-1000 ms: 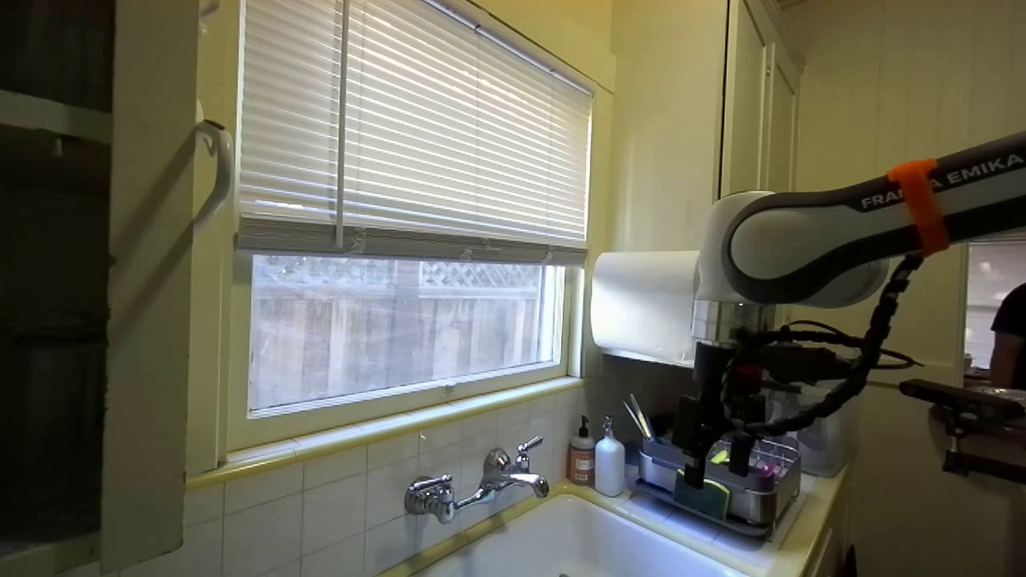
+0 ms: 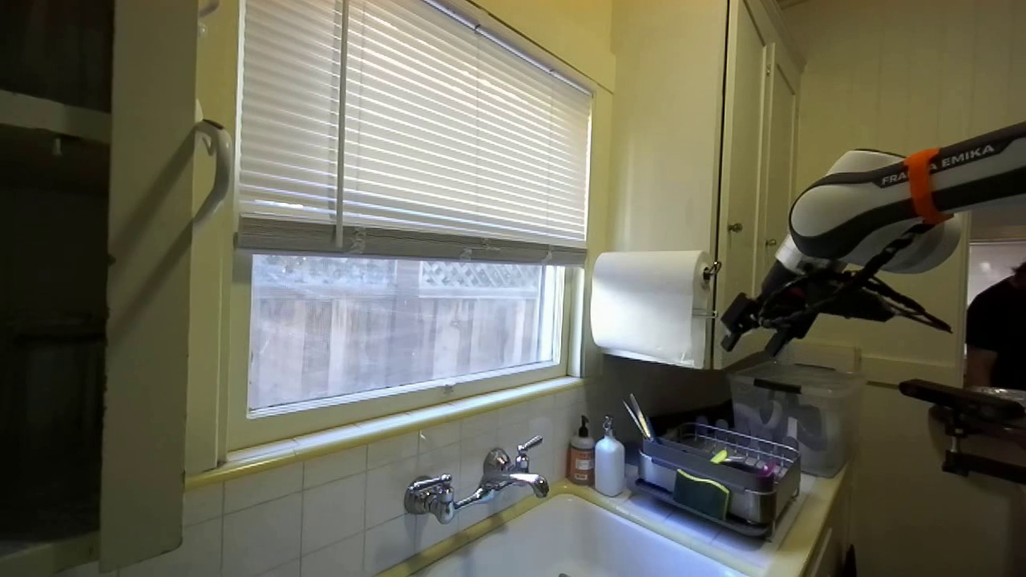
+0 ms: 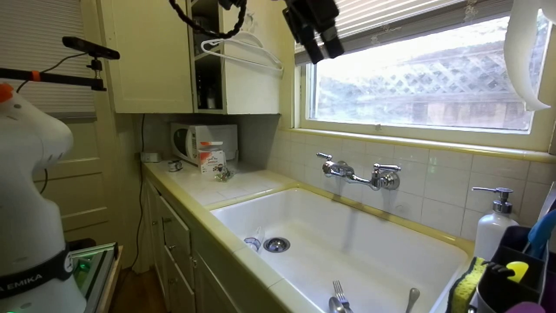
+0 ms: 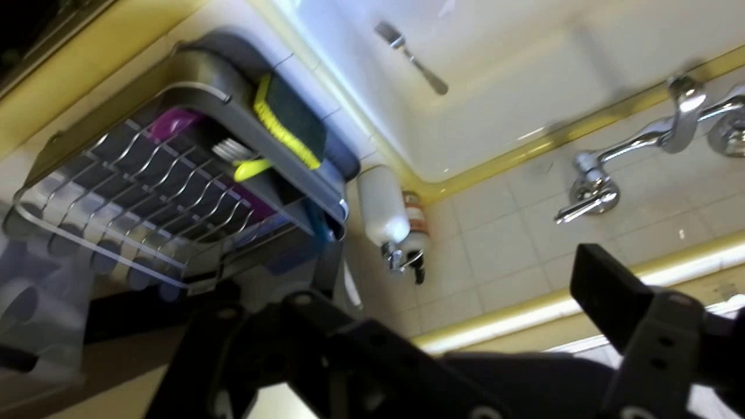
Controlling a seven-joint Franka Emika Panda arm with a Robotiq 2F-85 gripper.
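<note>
My gripper (image 2: 753,344) is raised in front of the paper towel roll (image 2: 646,300), above the dish rack's level. It is open, its two fingers wide apart in the wrist view with nothing between them. Below stands the grey dish rack (image 2: 719,473), with a green and yellow sponge (image 4: 290,120) on its side and some utensils in it. A fork (image 3: 341,294) and a spoon (image 3: 336,305) lie in the white sink (image 3: 375,234). Another utensil's handle (image 3: 412,299) shows farther right.
A white pump bottle (image 2: 610,462) and a brown one (image 2: 581,457) stand between rack and wall. The faucet (image 3: 359,176) juts over the sink. A clear plastic bin (image 2: 805,413) sits behind the rack. An open cabinet door (image 2: 149,288) is at the left.
My gripper has risen from in front of the dish rack and tilted, now pointing down and toward the window side. The arm's wrist has shifted right, uncovering the rack and towel roll.
</note>
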